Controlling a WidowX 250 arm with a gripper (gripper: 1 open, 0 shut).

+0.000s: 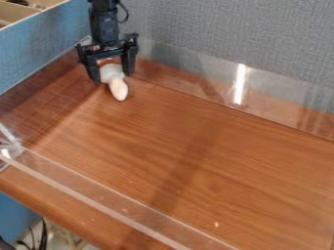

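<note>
My black gripper (109, 61) is open at the back left of the wooden floor, low over a white, elongated object (117, 86) with a cream tint at its near end. The object lies on the wood just below and between the spread fingers, its narrower near end pointing toward the front. I cannot tell whether the fingers touch it.
A grey wall (235, 44) with a clear strip along its base closes the back, and a light blue wall (33, 59) the left. The middle and right of the wooden floor (196, 146) are empty. Cables lie outside at the lower left.
</note>
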